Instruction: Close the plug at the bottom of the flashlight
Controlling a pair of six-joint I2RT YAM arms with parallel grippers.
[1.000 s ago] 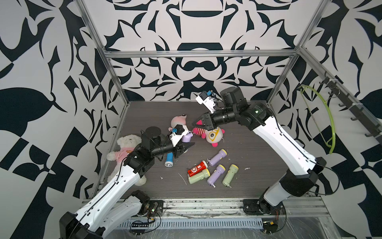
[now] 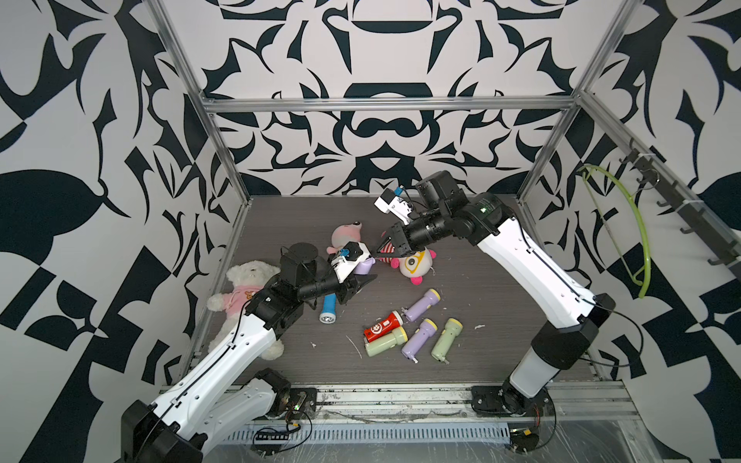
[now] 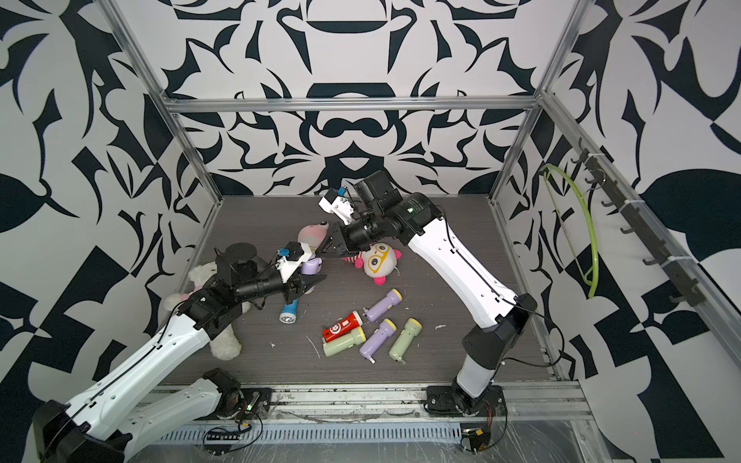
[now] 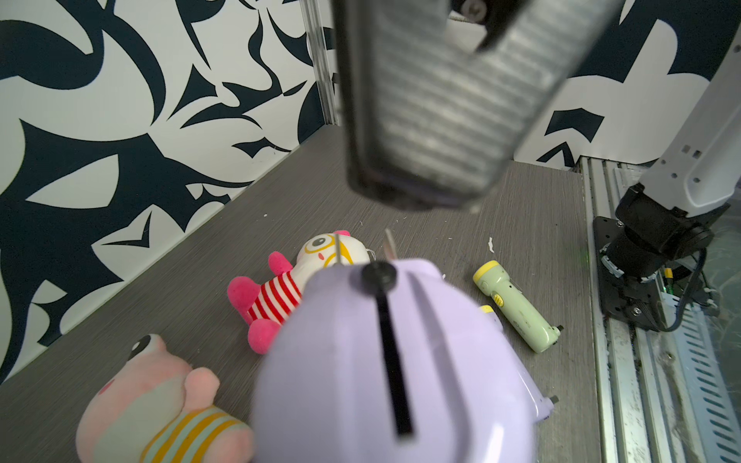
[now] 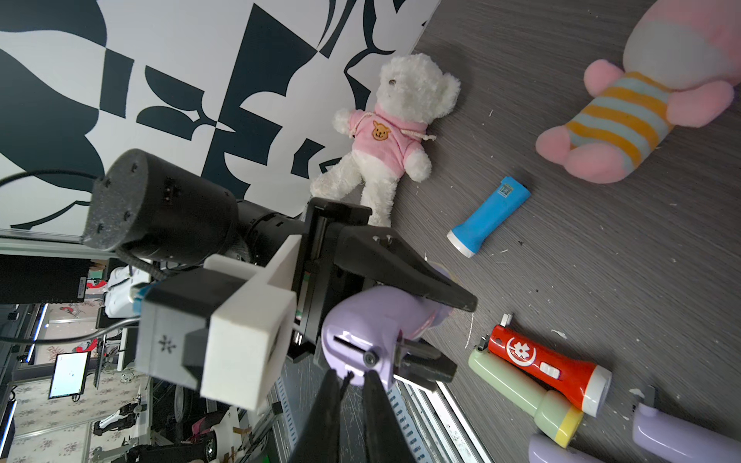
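A purple flashlight point(image 4: 324, 370) is held up between the fingers of my left gripper point(image 2: 364, 270); its end, with a black slot and dark round knob point(image 4: 379, 275), fills the lower left wrist view, and thin metal bits stick up behind the knob. The right wrist view shows it lying between the left fingers. My right gripper point(image 2: 379, 250) is just above it, fingertips close together and pointing at the slotted end, with nothing seen between them.
Below lie a blue flashlight point(image 5: 486, 220), a red one point(image 5: 540, 359), and several purple and green ones. A white bear point(image 5: 393, 139), a pink plush point(image 5: 617, 131) and a striped plush point(image 2: 414, 264) sit behind and beside them.
My right gripper has moved slightly left and down toward the held flashlight. The left arm shifted slightly in the last second.
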